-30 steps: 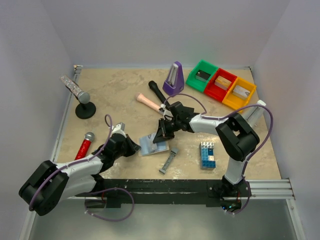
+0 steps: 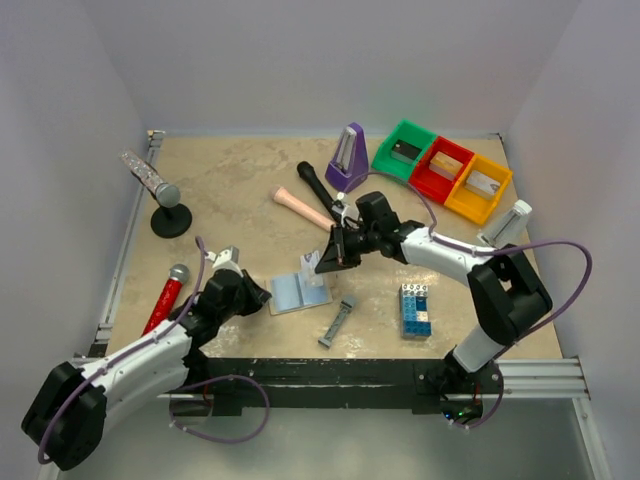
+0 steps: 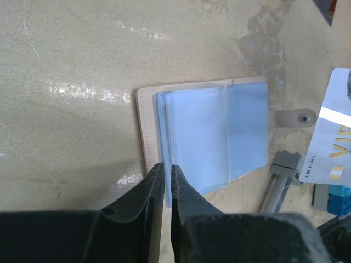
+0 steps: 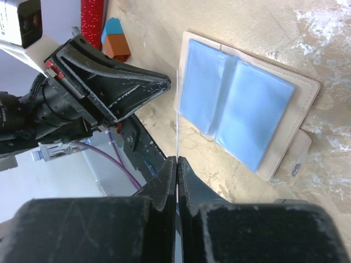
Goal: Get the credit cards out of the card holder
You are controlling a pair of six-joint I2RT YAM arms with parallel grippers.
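Observation:
The card holder (image 2: 298,292) lies open on the table, its blue sleeves facing up on a beige cover. Above it, my right gripper is shut on a thin card (image 4: 177,109), seen edge-on in the right wrist view and as a pale card (image 3: 328,131) with gold lettering in the left wrist view. My left gripper is low at the holder's left side; its fingertips appear close together in its own view, and whether anything is between them is unclear.
A grey tool (image 2: 337,320) and blue blocks (image 2: 415,310) lie right of and in front of the holder. A red microphone (image 2: 166,300) is at left; coloured bins (image 2: 432,168), a metronome (image 2: 348,160) and two rods stand or lie at the back.
My right gripper has risen and moved right, carrying the card up off the holder. My left gripper has drawn slightly leftward.

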